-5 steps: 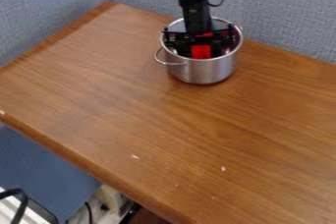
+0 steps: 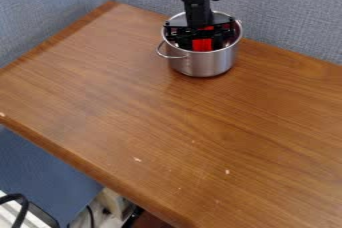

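Note:
A steel pot point(image 2: 202, 64) with a wire handle stands near the back edge of the wooden table. My black gripper point(image 2: 201, 38) reaches down into it from above, its fingertips partly hidden by the pot. A red object point(image 2: 202, 45) is inside the pot at the gripper. I cannot tell whether the fingers are holding it.
The rest of the wooden table point(image 2: 160, 152) is clear. Grey padded walls point(image 2: 281, 12) stand behind and to the left. Cables and equipment point(image 2: 27, 210) lie below the table's lower-left edge.
My gripper has shifted slightly left over the last second. The pot has moved slightly left and up in the view.

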